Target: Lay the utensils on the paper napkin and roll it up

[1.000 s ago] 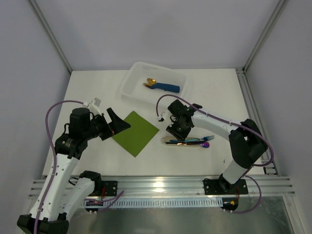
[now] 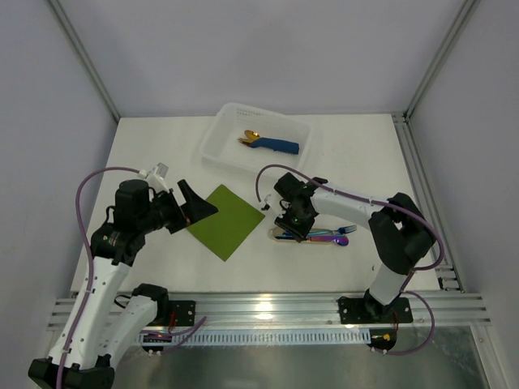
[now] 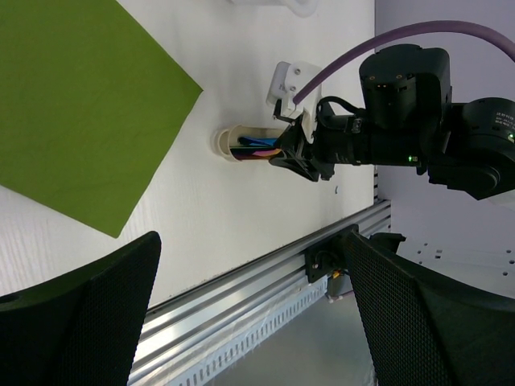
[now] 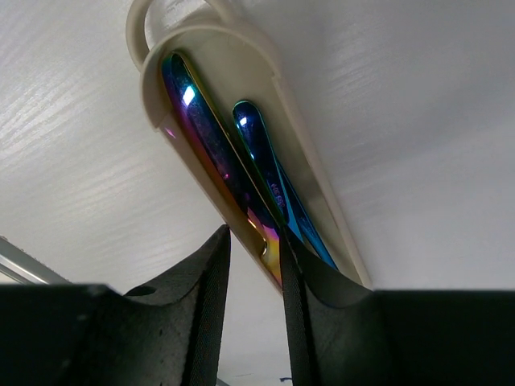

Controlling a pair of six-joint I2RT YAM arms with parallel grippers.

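The green paper napkin (image 2: 225,222) lies flat and unrolled, like a diamond, in the middle of the table. To its right is a narrow beige holder (image 4: 318,173) with shiny rainbow-coloured utensils; the fork tines (image 2: 347,229) and a purple spoon bowl (image 2: 341,241) stick out at its right end. My right gripper is over the holder, its fingers part open and close to the handles (image 4: 211,129). Whether they touch a handle, I cannot tell. Left of the napkin, my left gripper (image 2: 199,207) hangs wide open and empty.
A white bin (image 2: 212,151) at the back holds a dark blue napkin roll (image 2: 276,145) with gold utensils (image 2: 251,135). Bare table (image 2: 357,142) lies at the back right. A metal rail (image 2: 268,300) runs along the front edge.
My right gripper has come down and slightly left over the holder, and its fingers now sit lower by the utensils. The left arm, napkin and bin have stayed put.
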